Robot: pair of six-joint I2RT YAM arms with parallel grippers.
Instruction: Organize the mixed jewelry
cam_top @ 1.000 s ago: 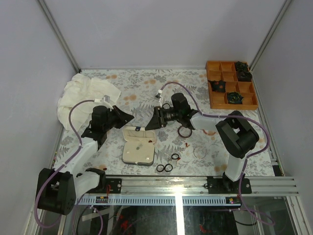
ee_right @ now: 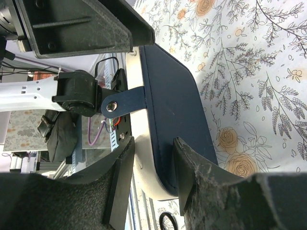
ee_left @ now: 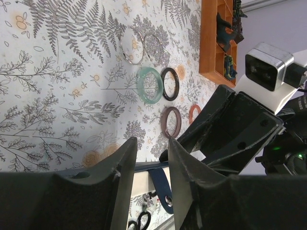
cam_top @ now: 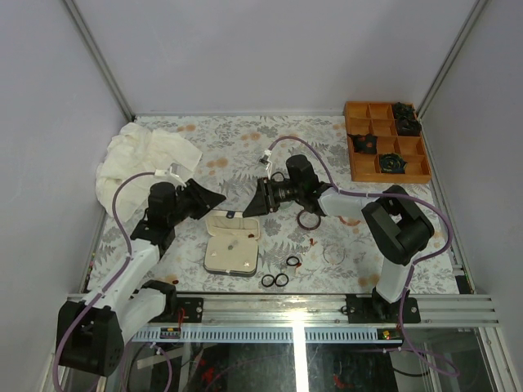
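Note:
An open cream jewelry case with navy outside and a snap strap sits at front centre. My right gripper is at its raised lid, fingers around the edge; whether they grip it is unclear. My left gripper hangs open behind the lid's left end. Bangles lie right of the case: teal, black, brown. Dark rings lie at the front edge.
An orange compartment tray with dark items stands at back right. A white cloth lies at left. The back middle is fairly clear.
The left arm has shifted slightly toward the front. The right arm and the case look unchanged.

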